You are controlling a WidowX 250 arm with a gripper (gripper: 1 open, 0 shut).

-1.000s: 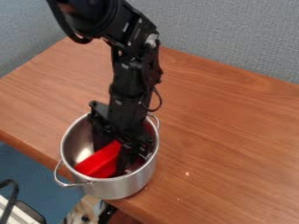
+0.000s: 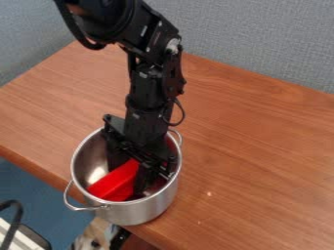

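A black robot arm reaches down from the top, its gripper [image 2: 141, 156] lowered into a steel pot [image 2: 156, 203] with wire handles. Inside the pot lies a red object [image 2: 112, 183], partly hidden by the gripper. The fingertips are dark and hard to make out among the pot's contents, so I cannot tell what, if anything, is between them.
The pot stands at the left front edge of the wooden table. Below that edge are a blue floor [image 2: 33, 186] and some cables. The table is clear to the right and behind, up to a grey wall [image 2: 261, 39].
The arm, gripper and pot have shifted very slightly to the right together, and the red object has moved with them. Otherwise little differs.
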